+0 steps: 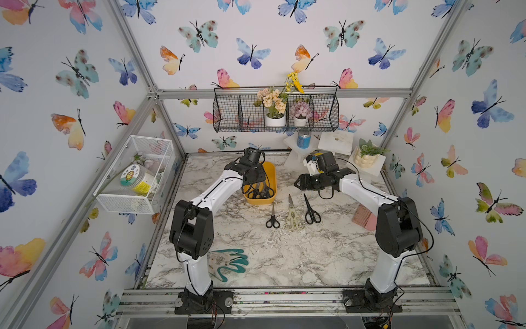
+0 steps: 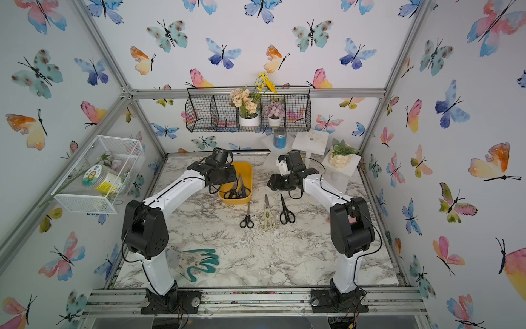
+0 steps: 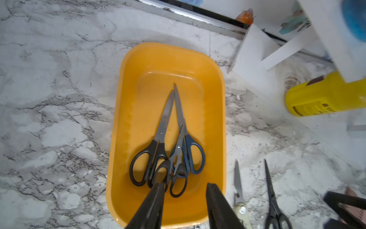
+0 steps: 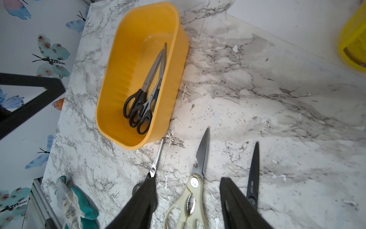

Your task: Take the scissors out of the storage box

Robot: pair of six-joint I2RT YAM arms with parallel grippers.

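Observation:
The yellow storage box (image 3: 116, 126) holds several black-handled scissors (image 3: 161, 129). My left gripper hangs over the box, fingers apart and empty. My right gripper is over the table to the box's right, fingers apart with nothing held. On the table in front of and right of the box lie small black scissors (image 1: 272, 221), cream-handled scissors (image 4: 194, 183) and long black scissors (image 4: 252, 183).
A teal glove (image 1: 230, 262) lies at the front left. White stands with a blue can (image 1: 303, 139) and a plant (image 1: 366, 153) occupy the back right; a pink item (image 1: 364, 218) lies right. The front centre is clear.

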